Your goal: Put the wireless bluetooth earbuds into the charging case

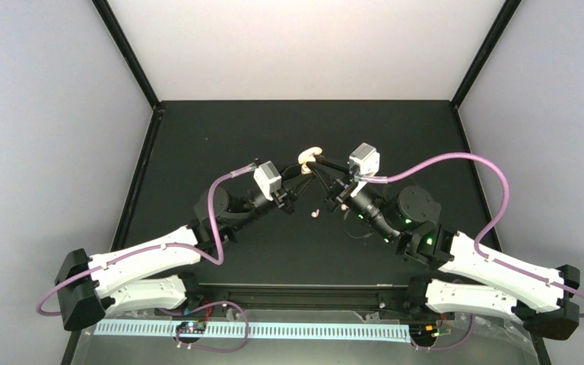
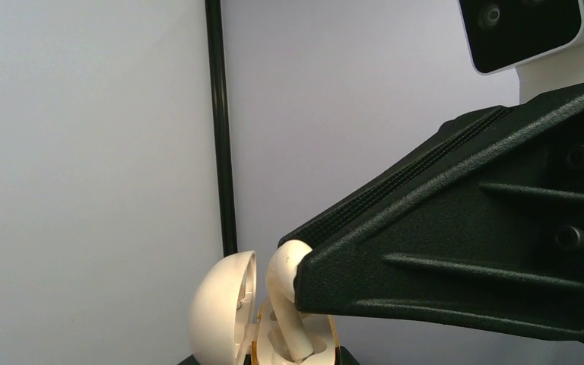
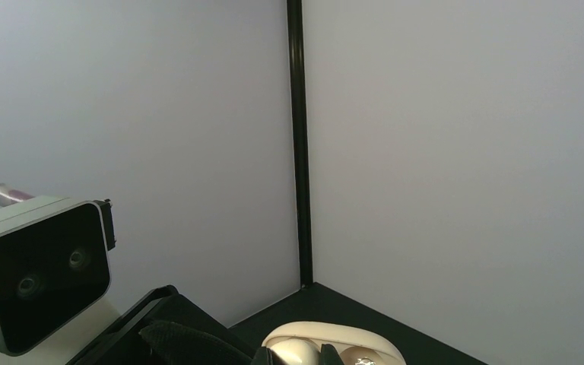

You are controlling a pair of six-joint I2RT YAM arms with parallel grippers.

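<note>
The white charging case [image 1: 309, 153], lid standing open, is held up at centre where both grippers meet. My left gripper [image 1: 301, 172] is shut on it; in the left wrist view the case [image 2: 217, 312] is at the bottom. My right gripper [image 1: 312, 163] is shut on a white earbud [image 2: 289, 281], whose stem sits at or inside the case's opening; whether it is seated I cannot tell. In the right wrist view the lid [image 3: 365, 338] shows at the bottom edge. Two small pale pieces, apparently earbuds [image 1: 315, 214] [image 1: 343, 207], lie on the mat below.
The black mat [image 1: 220, 137] is clear toward the back and sides, bounded by white walls with black frame posts. The two arms' camera housings [image 1: 266, 179] [image 1: 364, 158] are close to each other, and a thin dark cable loops beside the right wrist.
</note>
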